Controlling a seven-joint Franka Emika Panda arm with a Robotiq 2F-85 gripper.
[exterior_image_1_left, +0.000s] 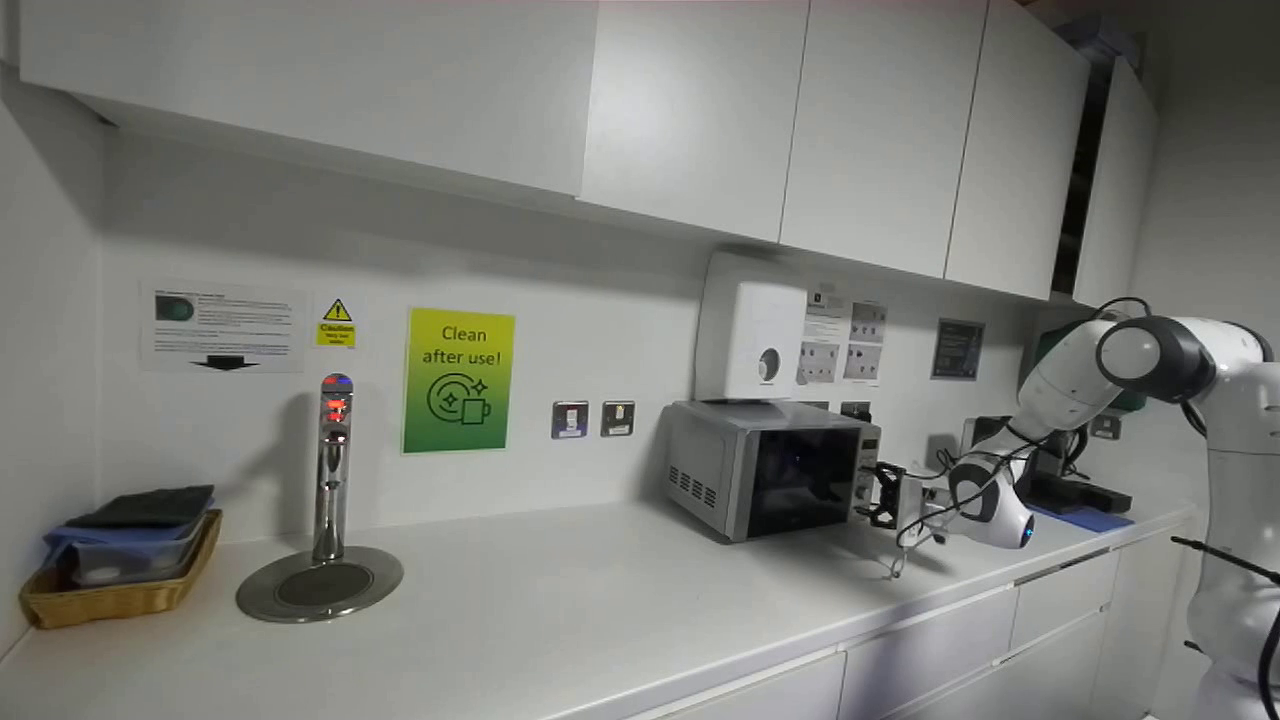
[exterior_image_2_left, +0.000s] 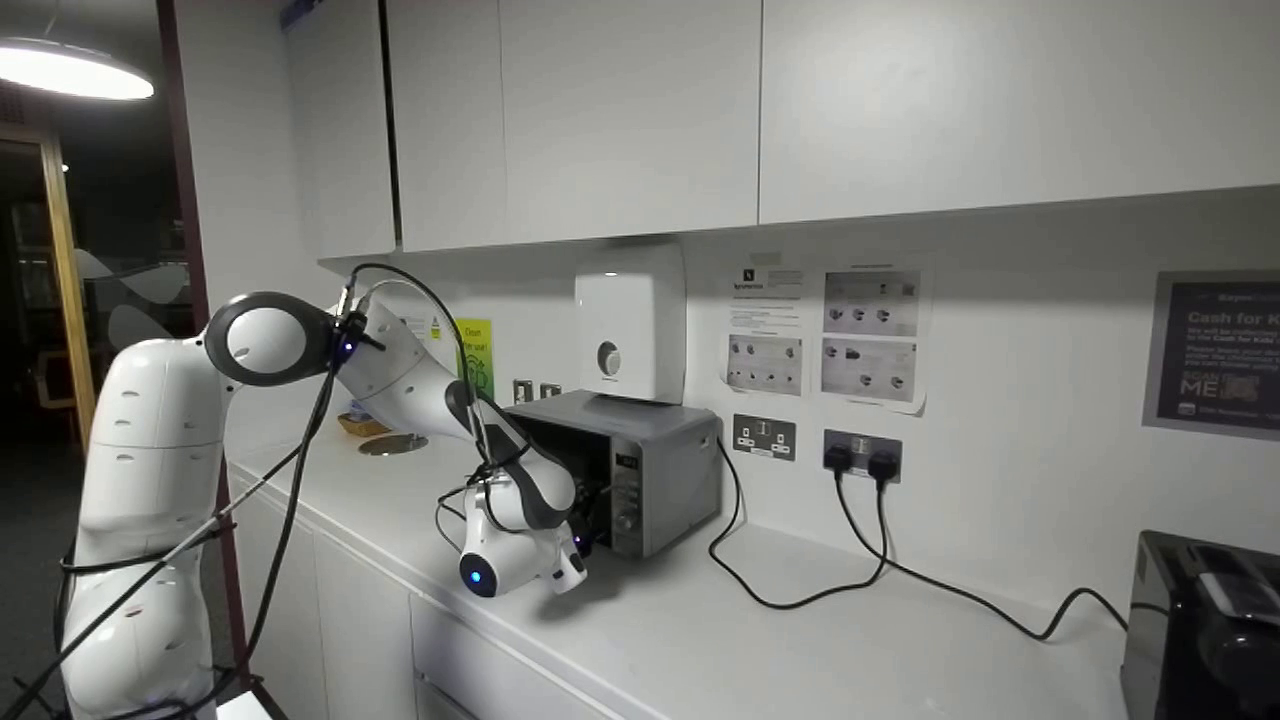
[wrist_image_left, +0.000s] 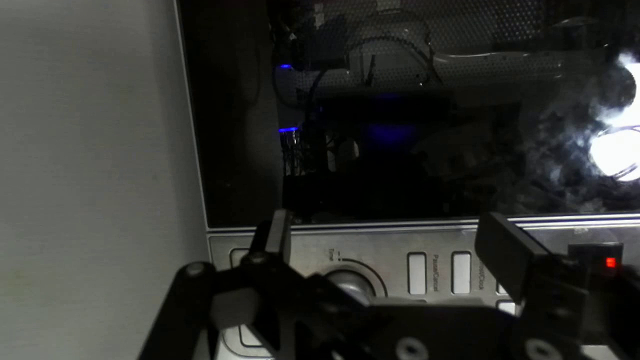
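Note:
A silver microwave (exterior_image_1_left: 708, 470) with a dark glass door (exterior_image_1_left: 801, 480) stands on the counter, its door shut. My gripper is open in front of the microwave's right side, with its fingers pointing at the control panel (wrist_image_left: 312, 246). In the wrist view the fingers are spread wide, and a round knob (wrist_image_left: 351, 282) and pale buttons (wrist_image_left: 461, 273) show between them. Nothing is held. Whether a fingertip touches the panel I cannot tell. The lower part of the panel is hidden behind the gripper's body.
Left of the microwave the white counter (exterior_image_1_left: 516, 612) is clear up to the tap (exterior_image_1_left: 330, 480) and a wicker basket (exterior_image_1_left: 108, 600). A white dispenser (exterior_image_2_left: 630, 318) hangs above the microwave. Black cables (exterior_image_2_left: 780, 604) run along the counter towards a dark appliance (exterior_image_2_left: 1200, 636).

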